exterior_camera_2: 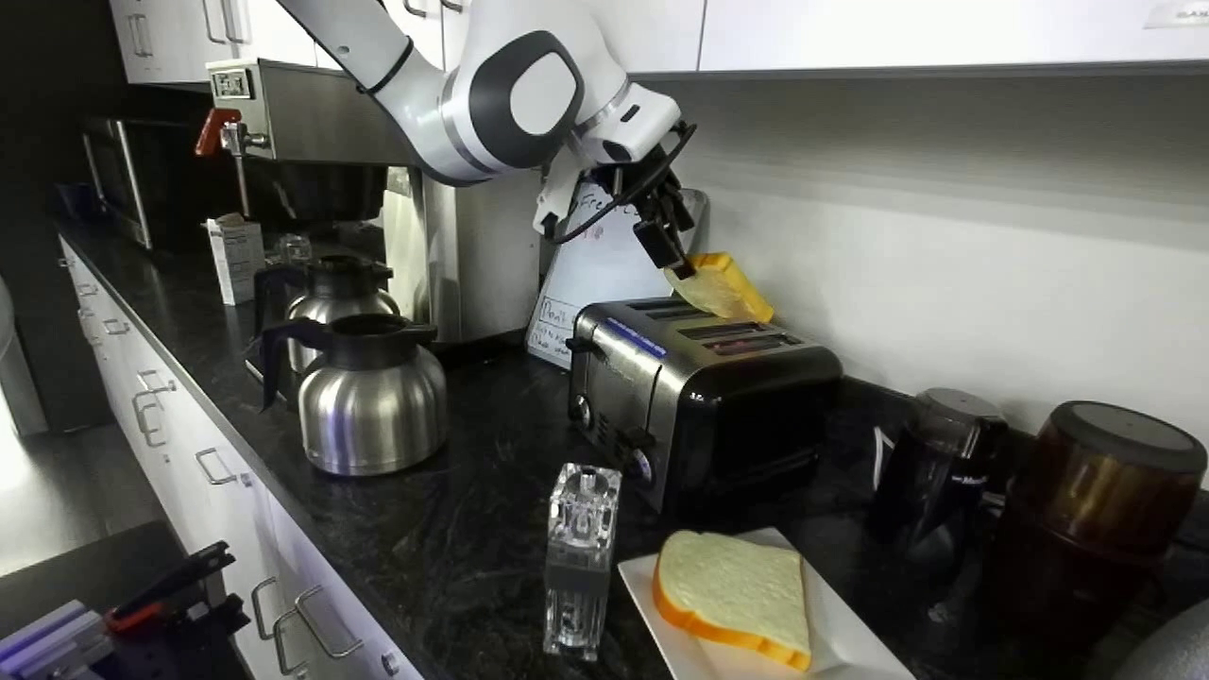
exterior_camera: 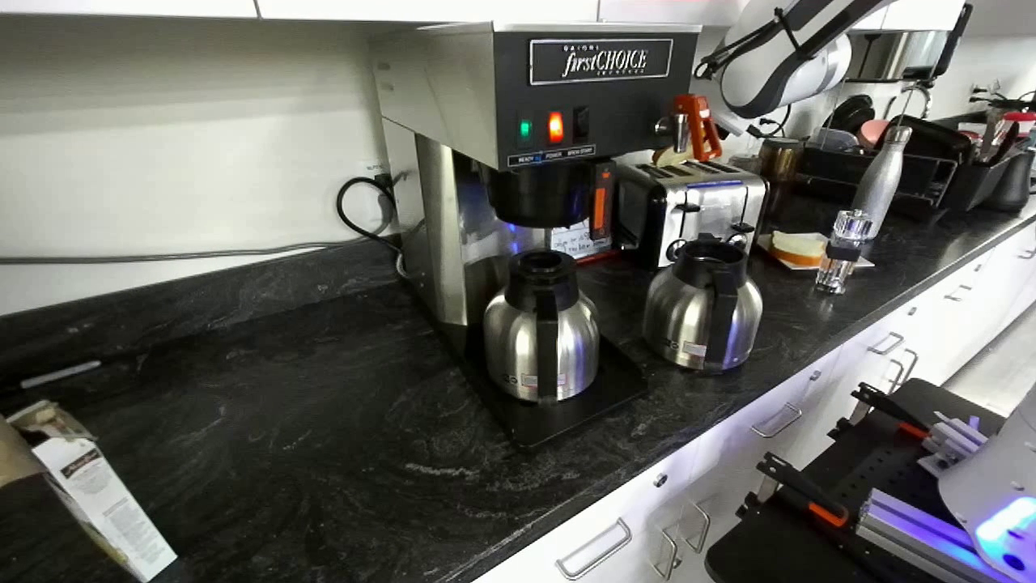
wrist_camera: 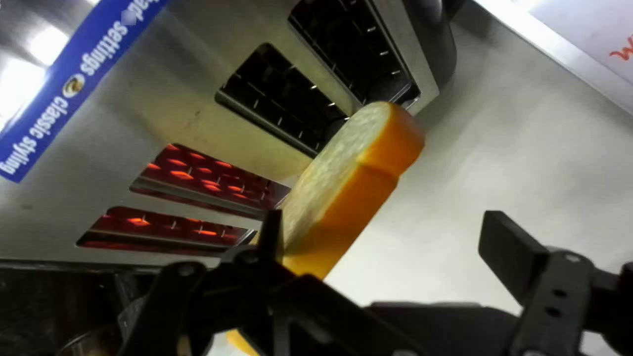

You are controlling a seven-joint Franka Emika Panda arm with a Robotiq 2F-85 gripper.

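A slice of bread with an orange-yellow crust (wrist_camera: 350, 190) rests tilted at the rear top edge of the silver-and-black toaster (exterior_camera_2: 725, 385), across the ends of its slots. Two slots glow red inside in the wrist view; the other two look dark and empty. Over the toaster's back my gripper stands open, its fingers wide apart. The left finger (wrist_camera: 271, 234) overlaps the slice's near end in the wrist view; whether they touch, I cannot tell. The right finger (wrist_camera: 513, 258) is clear of the bread. A second slice (exterior_camera_2: 731, 589) lies flat on a white plate (exterior_camera_2: 852, 646).
A clear grinder (exterior_camera_2: 584, 567) stands beside the plate. Steel carafes (exterior_camera_2: 374, 408) and a coffee maker (exterior_camera: 442, 78) occupy the counter on the toaster's other side. A whiteboard (exterior_camera_2: 555, 306) leans behind the toaster, and cabinets hang above.
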